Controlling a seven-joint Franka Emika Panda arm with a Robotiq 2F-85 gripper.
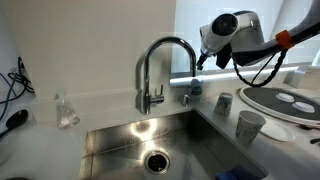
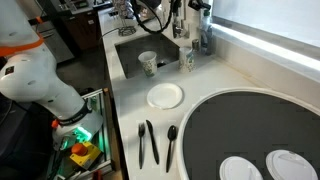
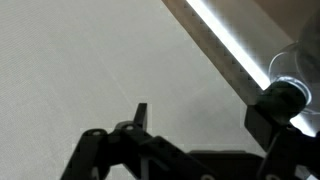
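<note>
My gripper hangs over the counter by the back wall, just right of the tall faucet. It is open, its two dark fingers set wide apart in the wrist view, with bare pale surface between the tips. Below it in exterior view 1, a small dark-topped bottle stands behind the sink corner. The wrist view has a clear vessel with a dark cap close to the right finger; whether they touch I cannot tell.
Two grey cups stand right of the metal sink. A white plate, dark cutlery and a large round dark mat occupy the counter. Two cups stand behind the plate.
</note>
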